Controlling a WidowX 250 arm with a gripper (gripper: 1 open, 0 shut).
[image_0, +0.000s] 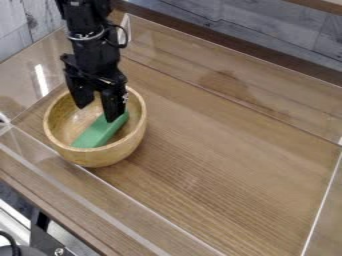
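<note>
A round tan bowl (123, 150) sits on the left side of the wooden surface, with a green elongated object (99, 134) lying inside it. My black gripper (96, 103) reaches down from the top over the bowl's back part, above the green object's upper end. It is open, its two sides apart, with nothing seen held between them.
The wooden surface (227, 150) is clear to the right and in front of the bowl. A light rim runs along the left and right edges. Dark cables show at the lower left corner.
</note>
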